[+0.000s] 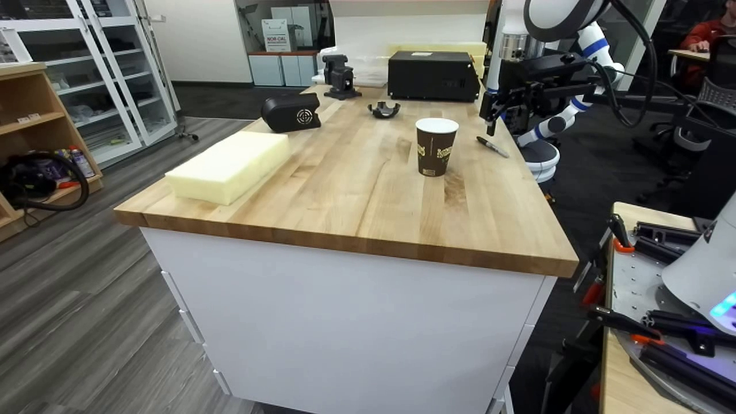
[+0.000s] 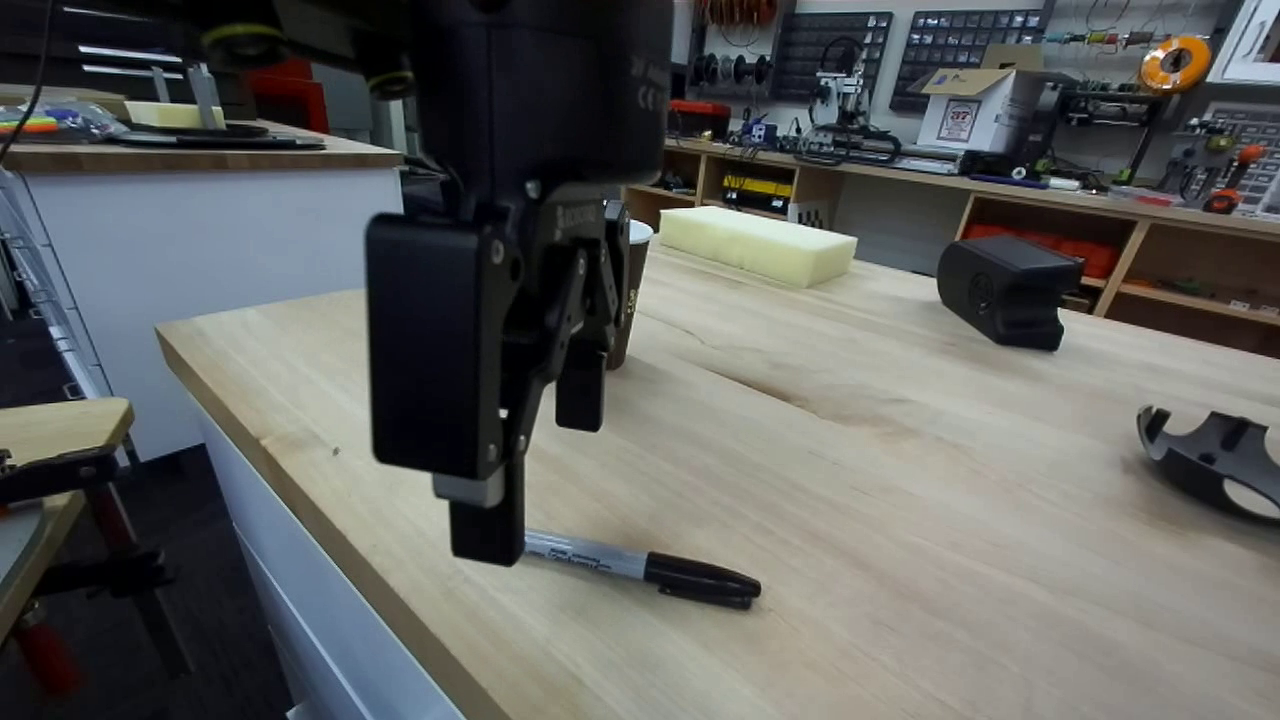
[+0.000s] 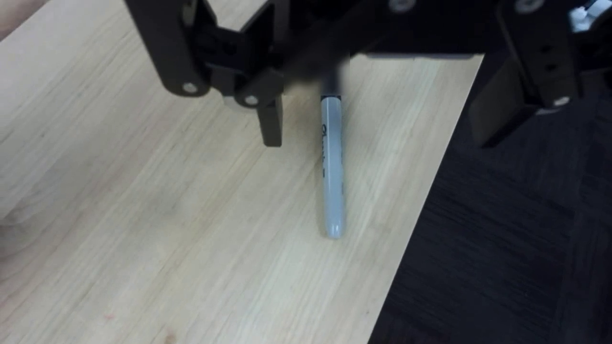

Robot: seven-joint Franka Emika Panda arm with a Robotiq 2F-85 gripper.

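Observation:
A grey-barrelled marker [image 3: 333, 166] with a black cap lies flat on the wooden tabletop, close to its edge. My black gripper is open above it, its fingers well apart and nothing held. In the wrist view the marker lies between the two fingers, nearer the left one, while the right finger hangs out past the table edge. Exterior view 2 shows the gripper [image 2: 536, 462] over the marker [image 2: 642, 566], one fingertip hiding the barrel's end. A brown paper cup [image 1: 436, 148] with a white rim stands upright on the table.
A pale yellow foam block [image 1: 229, 165] lies at the table's left. Toward the back are a black speaker-like object [image 1: 291, 112], a curved black bracket [image 1: 383, 110] and a black box [image 1: 433, 76]. Much of the tabletop's middle is bare.

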